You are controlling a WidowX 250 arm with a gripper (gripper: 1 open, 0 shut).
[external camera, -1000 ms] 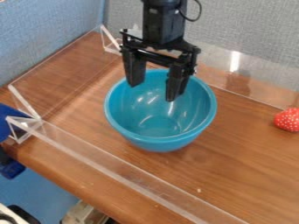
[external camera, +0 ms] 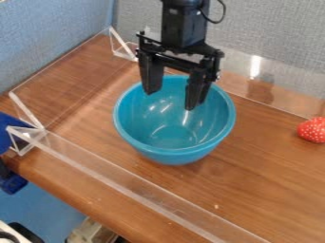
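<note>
My black gripper hangs over a turquoise bowl on the wooden table, its fingers spread open at the bowl's back rim, with nothing seen between them. The bowl sits upright and looks empty.
A red strawberry-like object lies at the right edge of the table. Clear plastic edging runs along the table's left, back and front. A blue object is outside the left edge. The table between the bowl and the red object is clear.
My gripper has shifted very slightly over the bowl and is still open. The bowl and the red object look unmoved.
</note>
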